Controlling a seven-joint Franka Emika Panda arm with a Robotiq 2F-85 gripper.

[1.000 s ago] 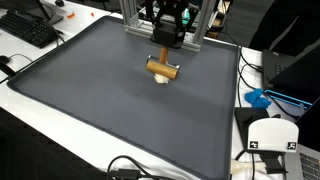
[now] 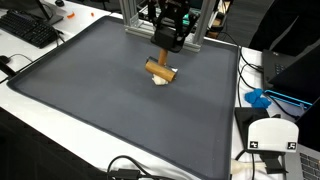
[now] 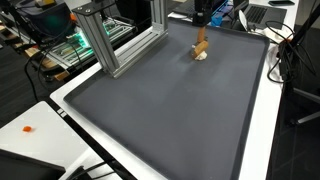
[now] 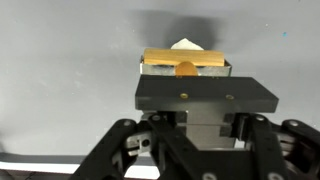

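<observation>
A brown tool with a wooden roller-like head (image 2: pixel 160 70) and an upright handle hangs below my gripper (image 2: pixel 167 40) at the back of the grey table. The gripper is shut on its handle. In the wrist view the wooden head (image 4: pixel 184 57) lies crosswise in front of the gripper, with the round handle end (image 4: pixel 186 69) just ahead of the dark finger block. A small pale piece (image 2: pixel 159 80) shows under the tool's head. Its edge (image 4: pixel 186 44) peeks out beyond the wood, the rest hidden. Whether head and piece touch cannot be told.
The grey table (image 3: pixel 150 110) is bare to the front and left. A metal frame (image 3: pixel 130 45) stands at its edge. A blue cloth (image 2: pixel 257 98) and a white device (image 2: pixel 272 135) lie beyond the table's right side.
The tool's head has tilted and shifted slightly left in exterior view 1 over the last second. The pale piece still shows under it. The gripper keeps its hold.
</observation>
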